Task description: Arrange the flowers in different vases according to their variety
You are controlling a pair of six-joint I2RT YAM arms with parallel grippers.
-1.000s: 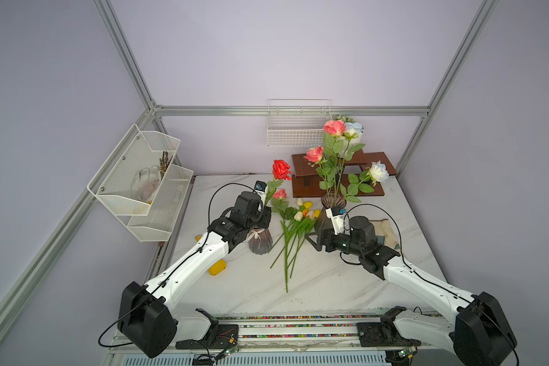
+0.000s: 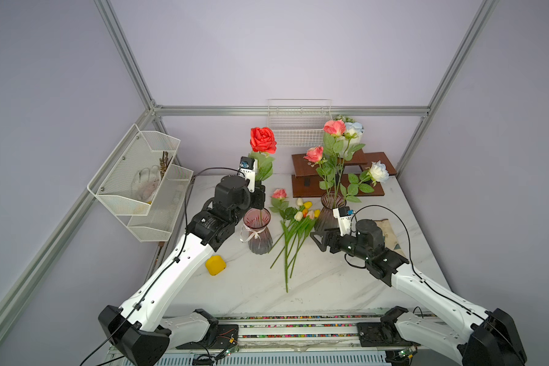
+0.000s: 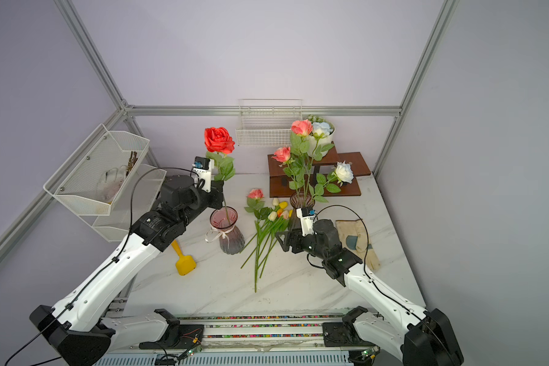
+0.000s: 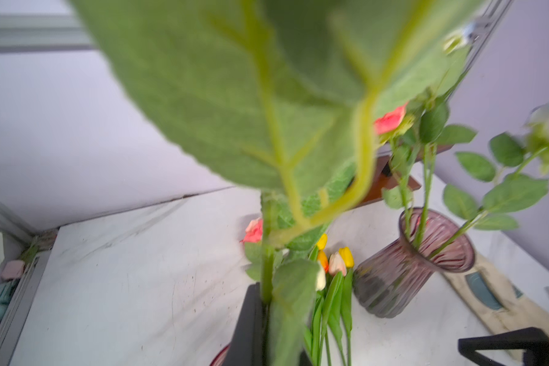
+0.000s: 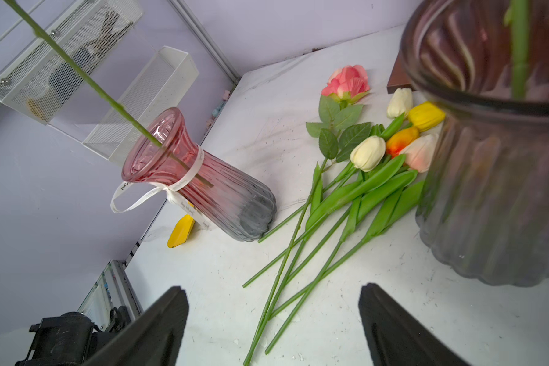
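My left gripper [image 2: 256,196] is shut on the stem of a red rose [image 2: 263,139], held upright above the pink vase with a white ribbon [image 5: 225,189]; the stem's lower part reaches inside that vase. Pink and white roses [image 2: 334,127] stand in the darker ribbed vase [image 4: 387,286]. A loose pink rose [image 5: 346,82] and several white, yellow and orange tulips [image 5: 367,152] lie between the vases. My right gripper is open beside the dark vase, nothing between its fingers.
A yellow scoop [image 3: 184,263] lies left of the pink vase. A wooden stand [image 3: 347,186] is at the back, a beige cloth item [image 3: 366,256] at right, white mesh shelves [image 2: 140,183] on the left wall. The front centre table is clear.
My left gripper has risen and moved left with the red rose, uncovering the pink vase's mouth. The right arm has shifted very slightly.
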